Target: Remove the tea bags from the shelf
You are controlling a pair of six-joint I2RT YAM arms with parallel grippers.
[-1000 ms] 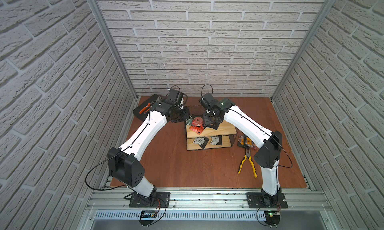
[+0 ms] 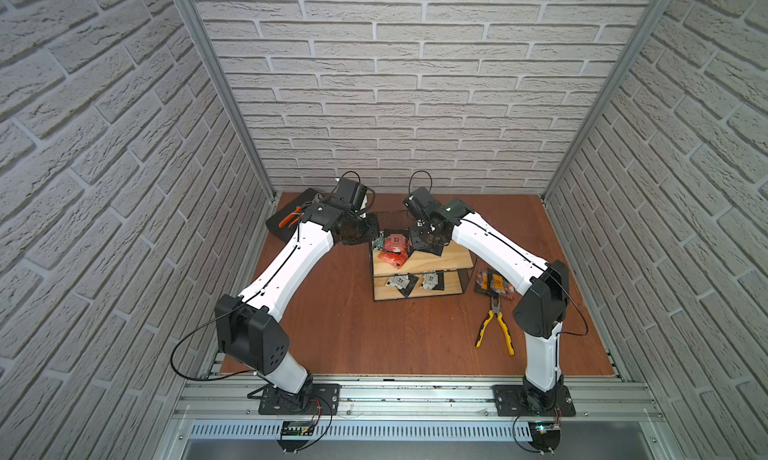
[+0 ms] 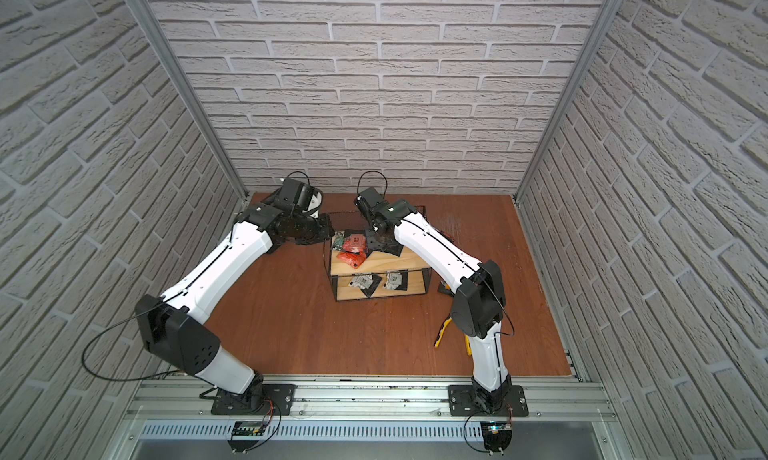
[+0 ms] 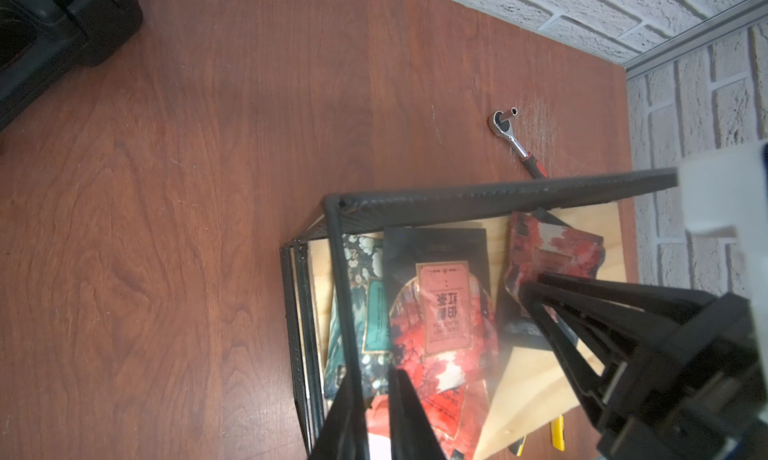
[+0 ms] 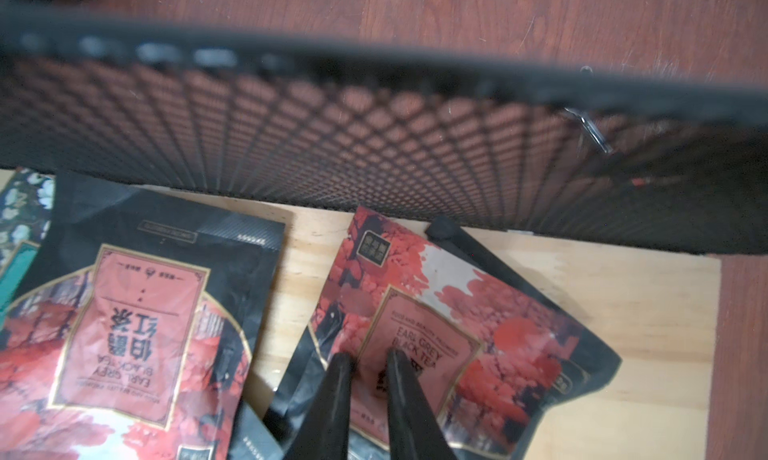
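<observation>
The mesh-sided shelf [image 2: 461, 254] has tea bags on two levels. In the right wrist view, a red Earl Grey tea bag [image 5: 512, 332] lies over a dark one on the upper board. My right gripper is over it, fingertips apart, the bag's label showing between them; touching cannot be told. To its left lies another Earl Grey bag [image 5: 128, 332]. At the shelf's left end, my left gripper stands open, empty, near a post; a green tea bag [image 4: 356, 324] is close by. Grey tea bags [image 2: 432, 280] lie on the lower level.
The shelf's black top rail [image 4: 504, 195] and left post [image 4: 344, 300] stand close to the grippers. Yellow-handled pliers [image 2: 496, 324] and orange packets [image 2: 497, 284] lie to the right. A ratchet [image 4: 512, 135] lies behind the shelf. The front table is clear.
The right gripper has shifted slightly to the right, and the dark bag edge beside it shows a little further right. The left arm has stayed in place.
</observation>
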